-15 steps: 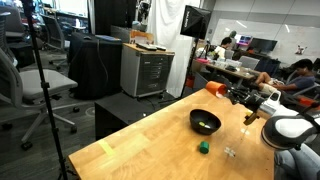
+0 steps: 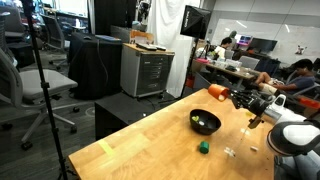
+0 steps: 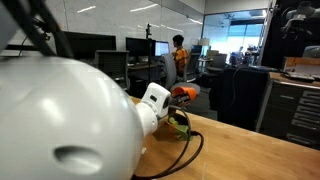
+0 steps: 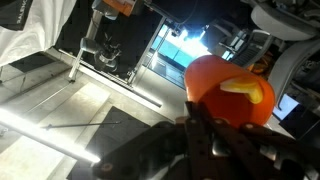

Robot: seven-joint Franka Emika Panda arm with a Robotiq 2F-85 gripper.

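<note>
An orange cup [image 2: 216, 91] is held up over the table, tipped on its side, with my gripper [image 2: 229, 93] shut on it. Below the cup stands a black bowl [image 2: 205, 128], with small yellowish pieces inside. In the wrist view the orange cup [image 4: 213, 72] fills the space ahead of the gripper, and a yellow piece [image 4: 243, 90] shows in its mouth. Exterior view 2 has the cup [image 3: 184, 91] beyond the white arm, which hides much of the table and the bowl.
A small green object [image 2: 204, 147] lies on the wooden table [image 2: 140, 150] in front of the bowl. The table's left part is clear. A black case [image 2: 120, 113] stands behind its left edge, and a dark tripod pole [image 2: 52, 100] rises at the left.
The cup has stayed nearly in place, still in my gripper. A yellowish spot now shows near the bowl's left rim, where none showed before.
</note>
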